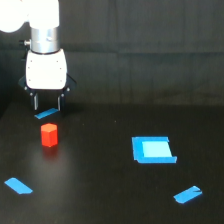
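Note:
My gripper (47,101) hangs at the upper left of the camera view, below the white arm housing (46,70). Its two dark fingers stand apart, with nothing visible between them. A small red-orange block (49,135) rests on the dark table, in front of the gripper and clear of it. To the right lies a pale square (156,149) with blue along its upper, left and lower edges.
Blue strips mark the table: one (46,114) just behind the block, one (18,186) at the front left and one (188,194) at the front right. The dark table (100,185) is bare between them. A dark wall or curtain (145,60) closes off the back.

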